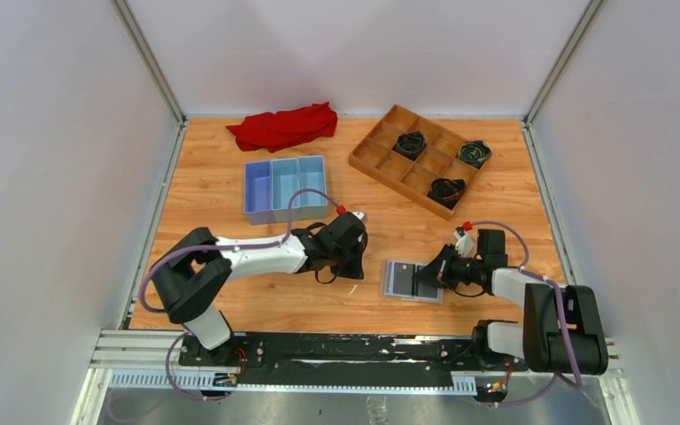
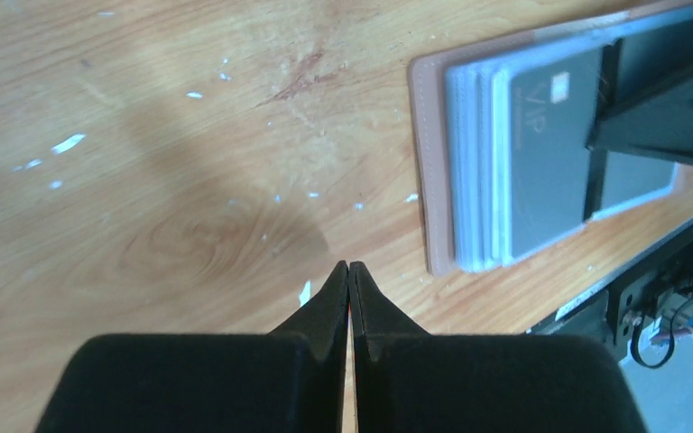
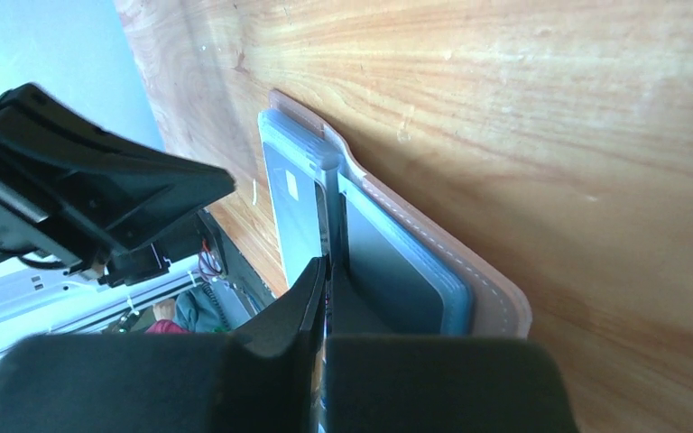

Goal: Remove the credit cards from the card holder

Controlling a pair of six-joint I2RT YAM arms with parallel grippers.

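Open on the wood lies the card holder (image 1: pixel 413 282), its clear sleeves stacked on a brownish cover. A dark card with a small light square sits inside the sleeve on the left half. My right gripper (image 1: pixel 418 278) is shut, its tips at the dark strip across the holder's middle. In the right wrist view, a clear sleeve edge (image 3: pixel 332 167) rises there and runs to the right fingertips; whether they pinch it is hard to tell. My left gripper is shut with nothing between its fingers, over bare wood left of the holder.
A wooden compartment tray (image 1: pixel 381 180) with several dark coiled bundles stands at the back right. At the back left are a blue and purple divided bin (image 1: pixel 285 215) and a red cloth (image 1: pixel 283 130). White specks dot the wood near the left gripper.
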